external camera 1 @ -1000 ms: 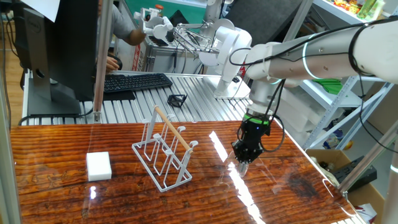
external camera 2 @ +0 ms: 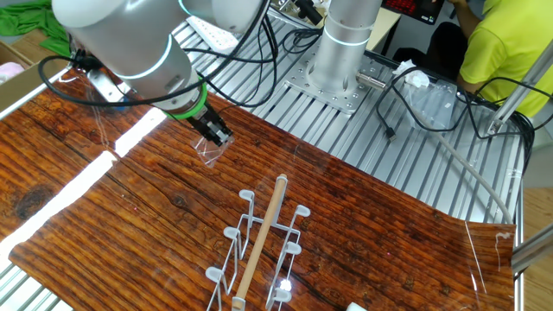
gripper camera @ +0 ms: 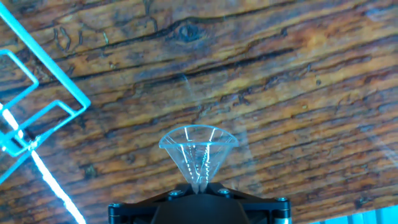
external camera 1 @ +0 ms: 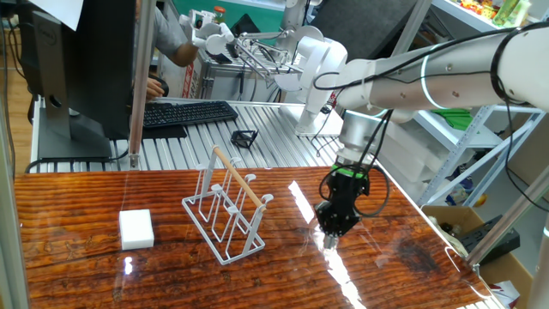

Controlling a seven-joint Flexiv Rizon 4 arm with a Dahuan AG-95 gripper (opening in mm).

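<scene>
A clear, see-through cup (gripper camera: 199, 149) flares out like a cone ahead of my gripper in the wrist view. Its narrow end sits between the fingertips, which are closed together on it. In exterior view 2 the cup (external camera 2: 208, 154) shows faintly below my gripper (external camera 2: 223, 138), just over the wooden tabletop; whether it touches the wood I cannot tell. Exterior view 1 has my gripper (external camera 1: 330, 239) pointing down, to the right of the white rack, with the cup hardly visible against the glare.
A white wire rack (external camera 1: 227, 245) with a wooden top bar (external camera 1: 240, 176) and several upright prongs stands mid-table. Left of it lies a white block (external camera 1: 135, 229). Bare wood (external camera 2: 371, 216) stretches across much of the table. Cables loop around the arm.
Over the last second my gripper has come down and shifted slightly left in exterior view 1. The rack and white block have stayed in place.
</scene>
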